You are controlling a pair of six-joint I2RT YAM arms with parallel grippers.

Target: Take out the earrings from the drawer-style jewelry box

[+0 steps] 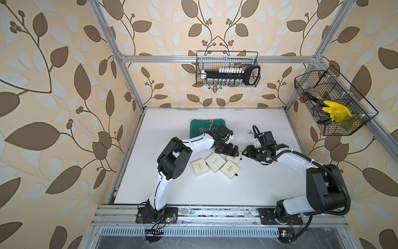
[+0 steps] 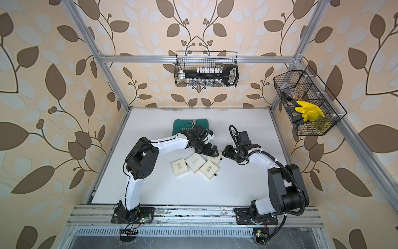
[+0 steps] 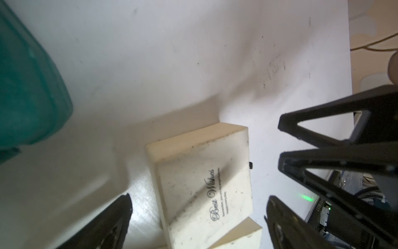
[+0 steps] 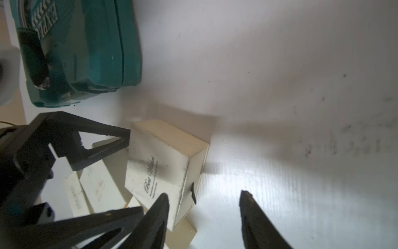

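Several white drawer-style jewelry boxes lie bunched at the middle of the table. One box, marked "Best Wishes", has a small black tab on its side. My left gripper hovers over it, open, a finger to each side in the left wrist view. My right gripper is at the box's right, by the tab side, fingers apart with nothing seen between them. No earrings are visible.
A teal case sits behind the boxes. Small dark scuff marks lie behind my right gripper. Wire baskets hang at the back and right walls. The table's left side is clear.
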